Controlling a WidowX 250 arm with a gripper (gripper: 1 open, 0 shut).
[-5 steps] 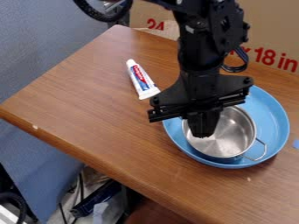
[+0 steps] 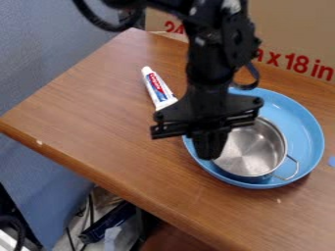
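A steel pot [image 2: 257, 153] with a wire handle sits in a blue plate [image 2: 300, 127] on the wooden table. My black gripper [image 2: 209, 142] hangs over the left part of the pot and plate, pointing down; its fingertips are dark and hard to make out, so its opening cannot be told. A toothpaste tube [image 2: 159, 86] lies on the table left of the plate.
The wooden table [image 2: 92, 113] is otherwise clear on the left and front. A cardboard box [image 2: 295, 39] stands behind. Cables and clutter lie below the table's left edge.
Over the last second my gripper has moved slightly left, from above the pot's left part toward the pot's left rim. The pot, plate and tube look unmoved.
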